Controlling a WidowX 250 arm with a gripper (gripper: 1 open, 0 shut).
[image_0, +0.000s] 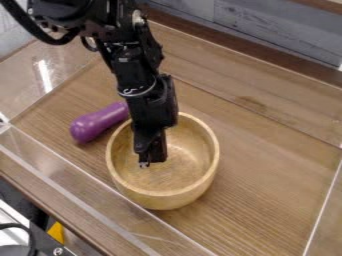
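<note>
A tan bowl stands on the wooden surface in the lower middle of the camera view. My black gripper reaches down from the top into the left part of the bowl, its fingertips over the interior. It looks shut, with nothing visible between its fingers; whether it touches the bowl is unclear. A purple eggplant-like object lies just left of the bowl, partly hidden behind the arm and bowl.
The wooden surface is clear to the right and behind the bowl. A grey wall runs along the back. A clear edge strip runs along the front left, with a small yellow object below it.
</note>
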